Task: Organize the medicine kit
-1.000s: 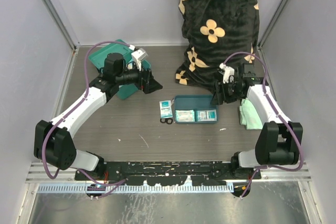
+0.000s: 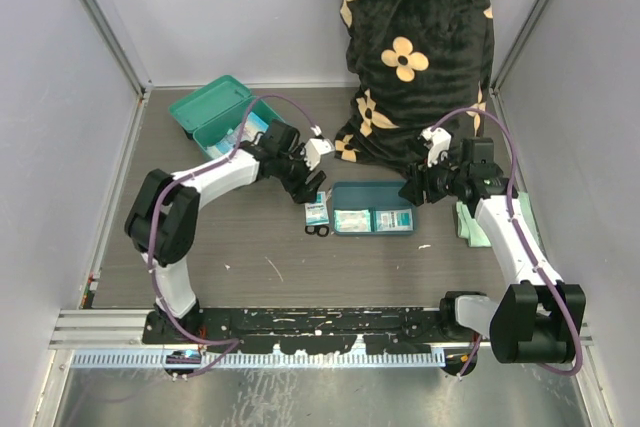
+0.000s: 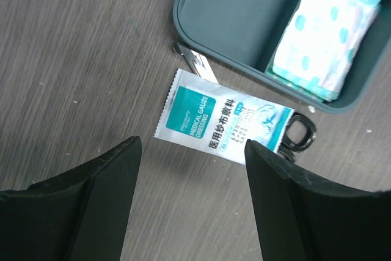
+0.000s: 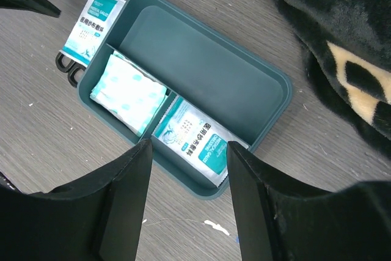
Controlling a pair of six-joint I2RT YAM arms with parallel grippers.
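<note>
A medical gauze dressing packet (image 3: 220,120) lies flat beside the grey divided tray (image 4: 201,65), partly over scissors (image 3: 296,136). The tray holds a white-and-blue patterned packet (image 4: 125,96) in one small compartment and another gauze packet (image 4: 195,142) in the other; its large compartment is empty. My left gripper hangs over the loose packet, fingers apart with nothing between them. My right gripper stands open over the tray's right side, nothing between its fingers.
A green open box (image 2: 210,99) with packets sits back left, behind the left arm. A dark flowered blanket (image 2: 400,57) covers the back right. A light green cloth (image 2: 472,227) lies under the right arm. The front table is mostly clear.
My left gripper has moved right from beside the green box to above the loose gauze packet. The right arm has shifted slightly; the objects on the table are unchanged.
</note>
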